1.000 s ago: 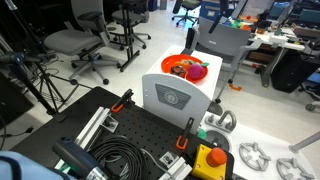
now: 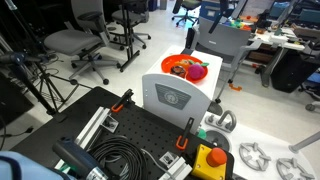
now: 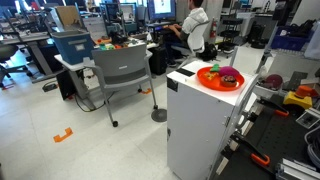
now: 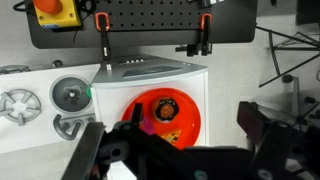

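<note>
A red plate (image 2: 167,64) rests on top of a white cabinet (image 3: 193,99), holding several pieces that look like toy food. Among them are a purple piece (image 2: 197,73), a round brown piece (image 4: 165,108) and an orange wedge (image 4: 172,137). Above the plate, my gripper is open, its dark fingers wide apart at the lower part of the wrist view. Nothing shows between them in its grip. The purple piece (image 4: 148,128) is partly hidden by the dark gripper parts in that view.
Beside the plate is a small sink (image 4: 70,93) with a faucet (image 4: 69,126); a stove burner (image 4: 20,106) lies farther right. A yellow box with a red button (image 2: 212,160) stands near the base. Coiled black cable (image 2: 120,156) lies on the dark platform (image 2: 140,122).
</note>
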